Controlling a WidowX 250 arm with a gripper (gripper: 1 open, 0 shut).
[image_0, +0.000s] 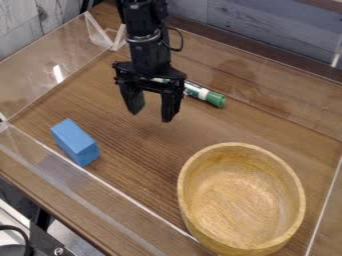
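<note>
My black gripper (152, 100) hangs over the middle of the wooden table, open, its two fingers spread apart with nothing seen between them. Behind it to the right lies a green and white cylindrical object (207, 96), partly hidden by the arm. A blue box (75, 142) sits at the front left, and a large yellow round bowl (241, 199) stands at the front right.
The wooden tabletop (140, 175) is clear between the box and the bowl and at the right behind the bowl. Low walls (267, 40) edge the table at the back and left. A dark cable lies at the bottom left corner.
</note>
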